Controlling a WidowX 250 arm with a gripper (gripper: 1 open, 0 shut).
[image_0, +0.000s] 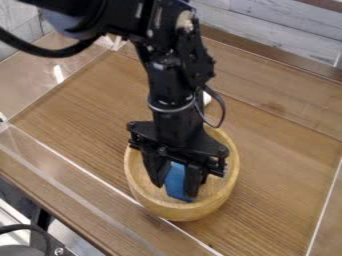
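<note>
My black gripper reaches down into a round wooden bowl near the front middle of the table, its fingers closed around a blue object low inside the bowl. The arm covers the back part of the bowl. A small white item, partly hidden, shows behind the arm to the right.
The bare wooden table is clear to the left and right of the bowl. A raised wooden edge and a pale plank wall run along the back. Cables and metal parts show at the lower left, off the table.
</note>
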